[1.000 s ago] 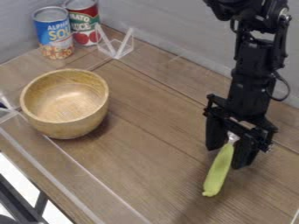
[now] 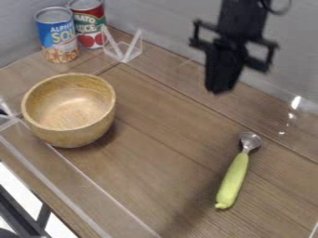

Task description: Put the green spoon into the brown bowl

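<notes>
The green spoon (image 2: 232, 179) lies flat on the wooden table, its pale green handle toward the front and its metal head toward the back right. To the left stands the brown bowl (image 2: 71, 110), upright, with nothing visible inside. My black gripper (image 2: 221, 84) is raised at the top right, behind and above the spoon and well apart from it. Motion blurs it, so the gap between its fingers cannot be made out. No spoon hangs from it.
Two cans, one blue and white (image 2: 58, 35) and one red (image 2: 88, 23), stand in the back left corner. A clear plastic object (image 2: 121, 46) sits beside them. Bare table (image 2: 162, 121) lies between bowl and spoon.
The fingers of my gripper closed at the green spoon but did not get hold of it. My gripper has risen from the spoon's head and moved up and back, slightly left. The spoon stays in the same place, its metal head now uncovered. The bowl has not moved.
</notes>
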